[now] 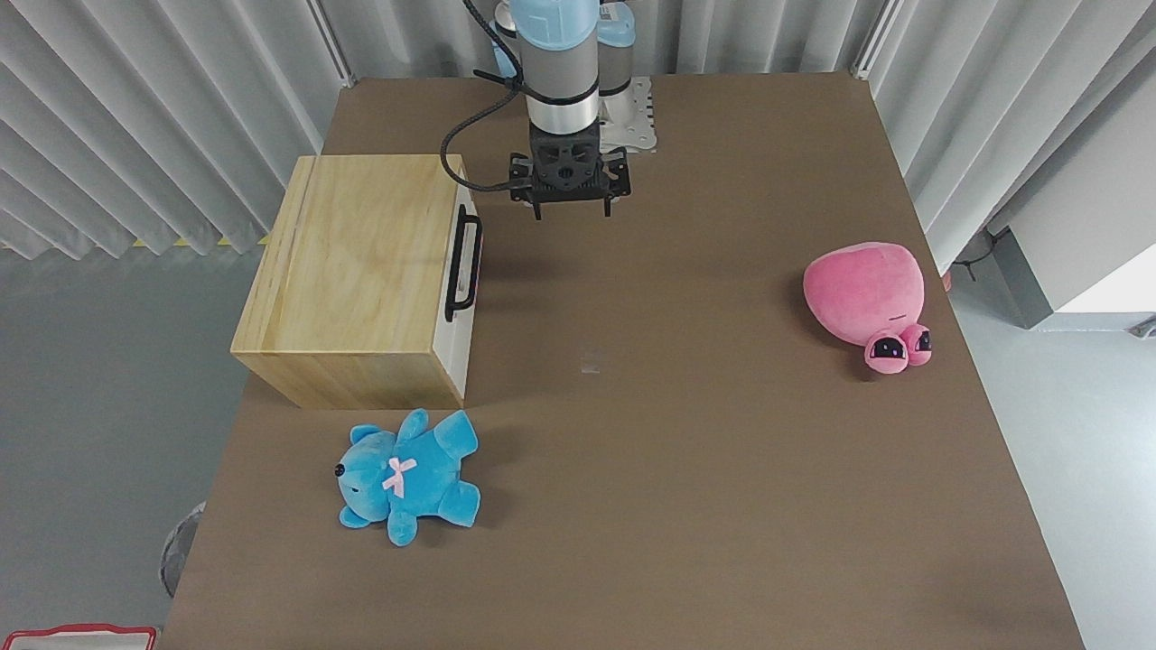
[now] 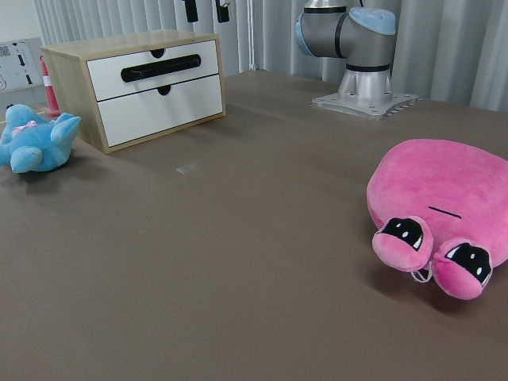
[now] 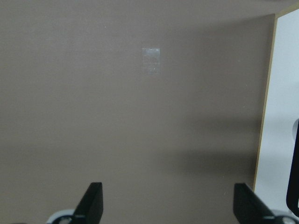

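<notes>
My gripper [image 1: 572,206] hangs above the table [image 1: 704,487] beside the wooden two-drawer cabinet [image 1: 347,249]; its fingers stand apart at the bottom of the wrist view [image 3: 167,200], with nothing between them. Both white drawers [image 2: 159,109] of the cabinet are closed. A blue plush bear [image 1: 406,477] lies on the table at the cabinet's near end, and a pink plush toy [image 1: 862,292] with eyes on two lobes lies at the table's right side.
The middle and front of the table are bare apart from a small patch of clear tape [image 3: 151,60]. The robot's base plate [image 2: 363,105] is at the back, with curtains behind it.
</notes>
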